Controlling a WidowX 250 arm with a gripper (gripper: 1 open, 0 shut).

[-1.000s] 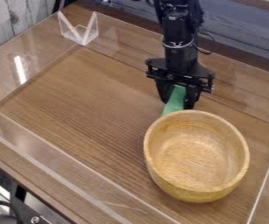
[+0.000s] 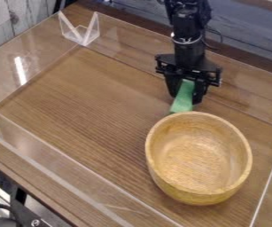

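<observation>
My black gripper hangs at the top centre right of the view, shut on a green object that sticks down below it. The fingertips are partly hidden by the green object. A large yellow bowl lies just below, in front of the green object.
The wooden table is largely bare on the left. A clear plastic rack stands at the back left. Edges run along the back and left, with a black cable at the lower left.
The gripper and the green object have shifted slightly; the gripper sits a little higher in the view. The bowl looks unmoved.
</observation>
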